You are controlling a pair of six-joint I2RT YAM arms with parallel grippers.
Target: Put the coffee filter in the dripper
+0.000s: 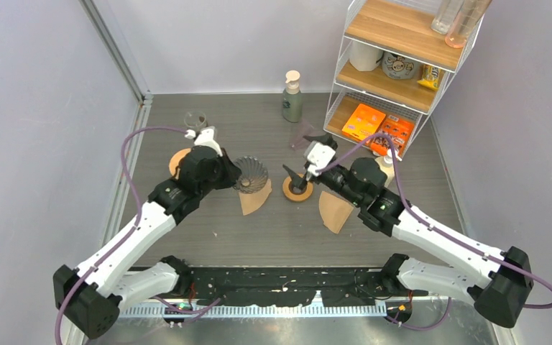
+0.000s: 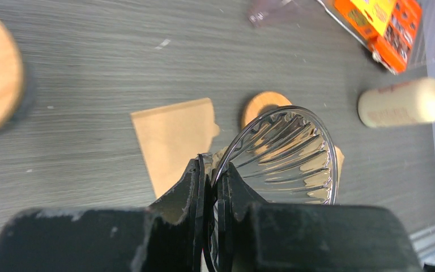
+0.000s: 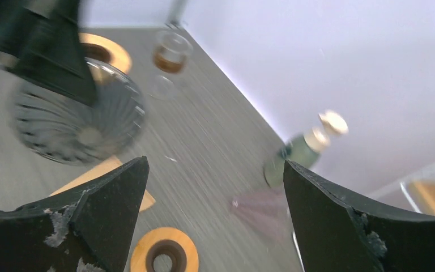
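Observation:
A clear ribbed dripper [image 2: 280,158] is held by its rim in my left gripper, above a folded paper filter [image 2: 167,136]. In the top view the dripper [image 1: 253,172] is left of a small wooden ring [image 1: 299,195]. My right gripper stands open and empty above that ring [image 3: 184,249], to the right of the dripper. A second filter [image 1: 336,212] lies at the right of the table.
A glass [image 1: 195,116], a wooden stand [image 1: 178,158], a green pump bottle [image 1: 292,104], a purple transparent cone [image 3: 260,209] and a cream bottle [image 2: 396,102] stand around. A shelf [image 1: 388,86] fills the back right.

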